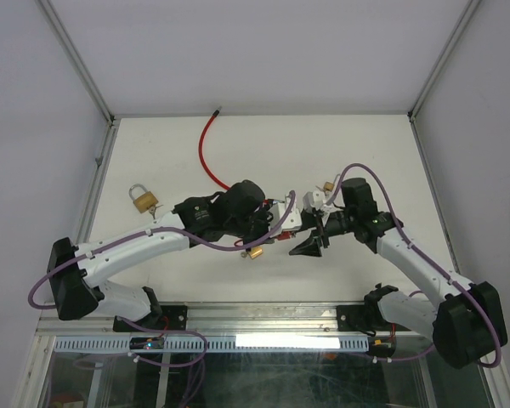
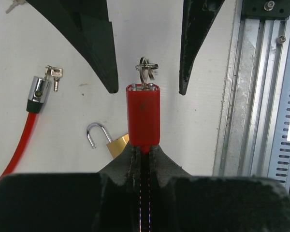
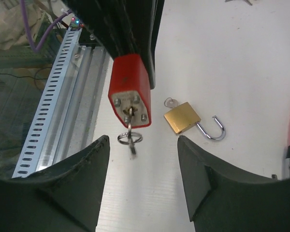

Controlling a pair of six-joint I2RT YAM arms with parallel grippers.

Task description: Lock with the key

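Note:
My left gripper is shut on a red padlock, seen end-on in the right wrist view, with a key and ring (image 3: pixel 130 137) standing out of its keyhole. My right gripper's fingers stand part open just beyond that key, apart from it; in the left wrist view they flank the key ring from above. On the table below lie an open brass padlock (image 3: pixel 182 117) and a red cable lock (image 2: pixel 24 140) with keys (image 2: pixel 56 77) by its end.
Another brass padlock (image 1: pixel 144 201) with a key lies at the left. The metal rail (image 1: pixel 280 316) runs along the front edge. The back of the table is mostly clear.

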